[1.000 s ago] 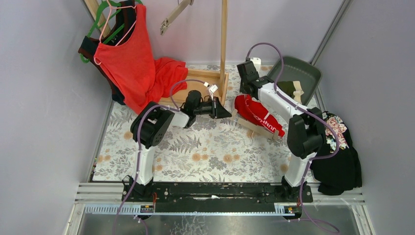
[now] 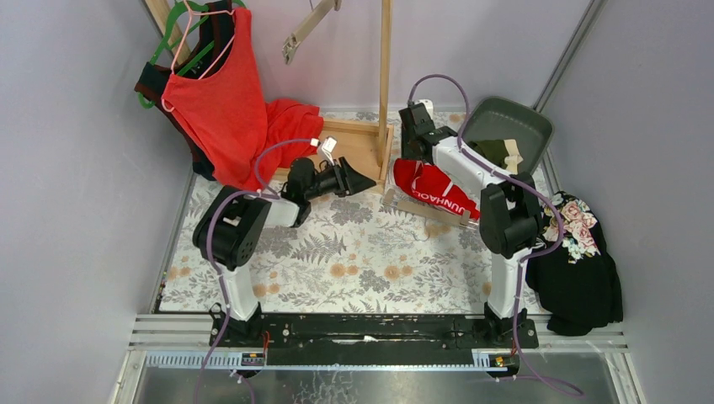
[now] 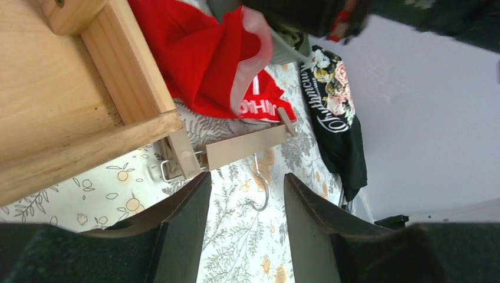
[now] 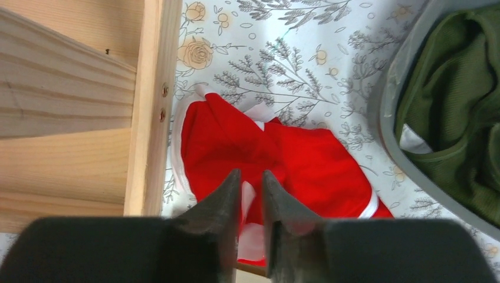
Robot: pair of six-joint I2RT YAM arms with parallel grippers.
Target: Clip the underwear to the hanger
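The red underwear [image 2: 434,185] with white lettering lies crumpled beside the wooden box, also seen from above in the right wrist view [image 4: 312,159]. A clip hanger [image 3: 247,144], a flat bar with end clips and a metal hook, lies along its front edge. My left gripper stands open and empty, facing the hanger from the left. My right gripper is low over the underwear; its fingertips are blurred and fairly close, and whether they hold fabric cannot be told.
The wooden box and post [image 2: 385,67] stand at centre back. A grey tray [image 2: 505,118] with green cloth is back right, black clothing [image 2: 581,278] at right. Red and black tops [image 2: 219,118] hang at left. The front table is clear.
My left gripper has pulled back leftward from the hanger. The right gripper, underwear and hanger have shifted slightly left over the last second.
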